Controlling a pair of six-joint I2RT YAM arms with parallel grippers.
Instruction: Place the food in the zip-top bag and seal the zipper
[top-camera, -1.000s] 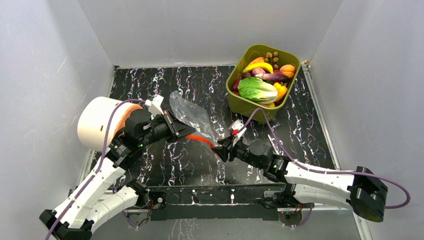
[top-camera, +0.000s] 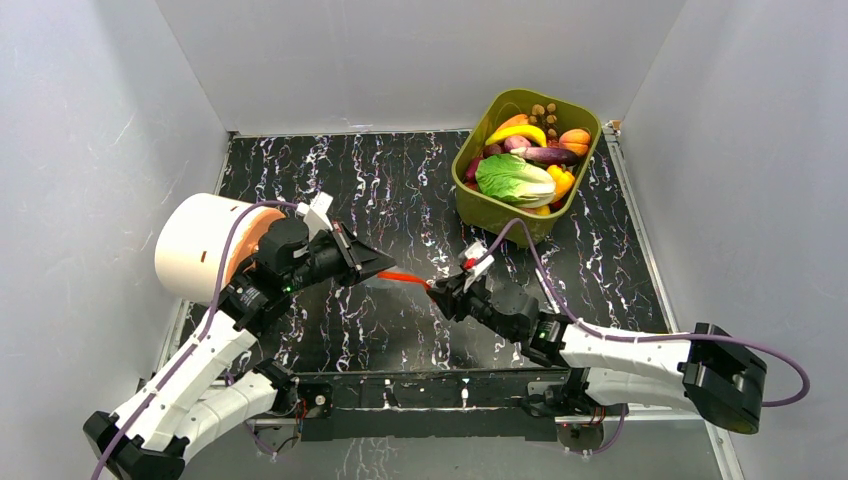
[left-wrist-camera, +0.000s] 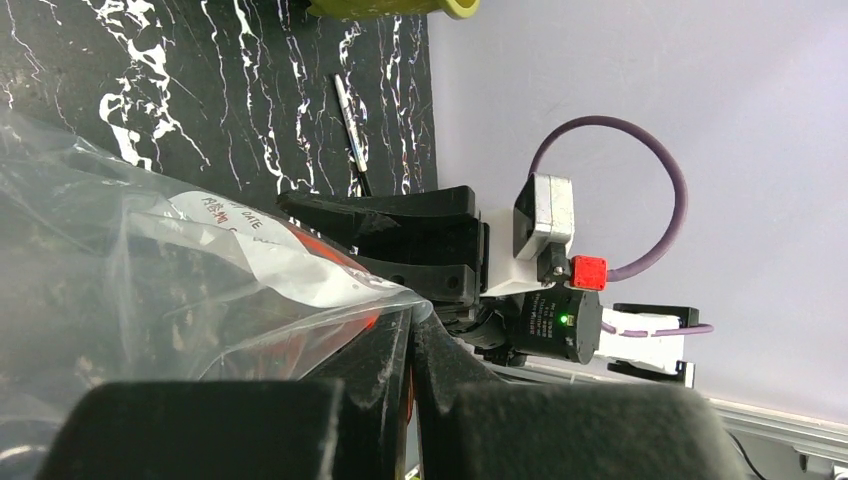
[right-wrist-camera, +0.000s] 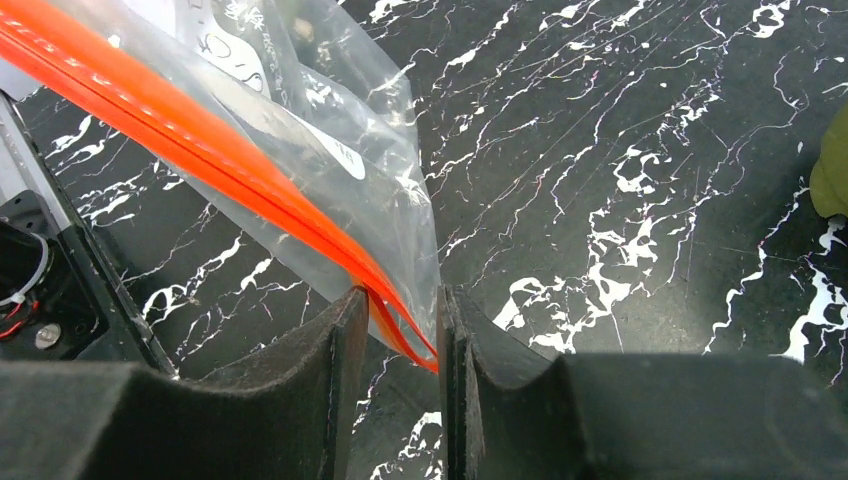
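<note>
A clear zip top bag (right-wrist-camera: 300, 110) with an orange zipper strip (top-camera: 402, 278) hangs between my two grippers. My left gripper (top-camera: 393, 265) is shut on one end of its top edge; in the left wrist view the film (left-wrist-camera: 300, 270) runs up to the closed fingertips. At the strip's other end, my right gripper stands part open, with the orange corner in the gap between its fingers. The strip touches or nearly touches the left-hand finger (right-wrist-camera: 345, 325). No food shows in the bag. Several vegetables and fruits, among them a green cabbage (top-camera: 510, 180), fill the green basket (top-camera: 468, 208).
The basket stands at the back right, beyond my right gripper. A pen (left-wrist-camera: 350, 130) lies on the dark marbled table (top-camera: 330, 180), close to the right arm. A large pale cylinder (top-camera: 190, 245) sits at the left beside the left arm. The table's back left is clear.
The bag's body, spread behind the strip before, now barely shows from above.
</note>
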